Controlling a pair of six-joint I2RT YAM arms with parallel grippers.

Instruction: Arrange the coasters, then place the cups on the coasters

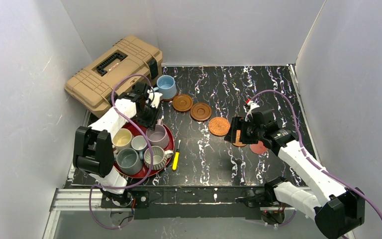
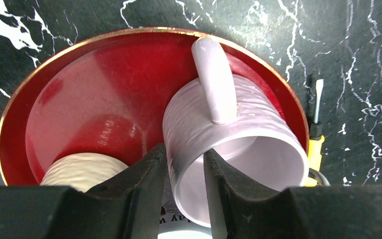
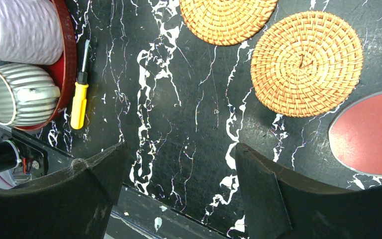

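Note:
My left gripper is down at the rim of a lilac cup (image 2: pixel 238 104) on the red tray (image 2: pixel 79 74), its fingers part open on either side of the near rim; whether they touch it is unclear. My right gripper hangs open and empty above the table near two woven coasters (image 3: pixel 306 62) and a red coaster (image 3: pixel 365 132). Brown coasters (image 1: pixel 201 111) lie further back, and a light blue cup (image 1: pixel 166 85) stands behind them.
Other cups (image 1: pixel 128 160) crowd the tray. A yellow screwdriver (image 1: pixel 175 159) lies beside it. A tan case (image 1: pixel 94 84) fills the back left. Bare marble lies in the middle and back right.

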